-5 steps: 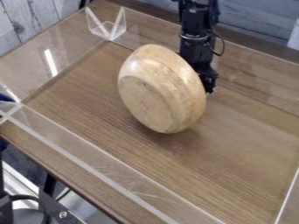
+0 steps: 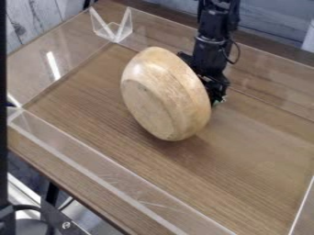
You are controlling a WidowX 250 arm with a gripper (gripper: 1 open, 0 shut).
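A large pale wooden bowl (image 2: 163, 95) stands tilted up on its side in the middle of the table, its base facing left toward the camera. The black gripper (image 2: 211, 75) is at the bowl's upper right rim, shut on a green object; its fingertips are mostly hidden behind the bowl.
The wooden tabletop (image 2: 252, 156) is clear around the bowl. Transparent plastic walls edge the table at the left and front, with a clear angled bracket (image 2: 113, 27) at the back left. Other dark hardware (image 2: 28, 220) sits at the bottom left corner, off the table.
The arm and gripper have shifted slightly down and toward the viewer at the bowl's right side. The bowl stays tilted in about the same place.
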